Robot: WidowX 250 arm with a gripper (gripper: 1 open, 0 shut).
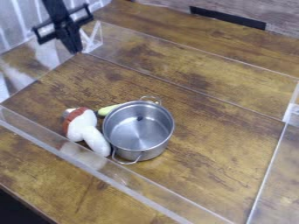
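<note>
A steel pot (pixel 139 131) with two wire handles stands upright on the wooden table, empty inside. Against its left side lies a white plush toy (pixel 87 136) with a red band, and a pale yellow-green long object (pixel 111 109) lies behind the pot's upper left rim. My gripper (pixel 73 47) hangs at the upper left, well away from the pot and toy, dark and small in the view; nothing shows held in it, and its fingers are too small to make out clearly.
Clear plastic walls (pixel 222 66) border the work area on the back, left, front and right. The wooden surface right of and behind the pot is bare. A white slatted structure is at the top left corner.
</note>
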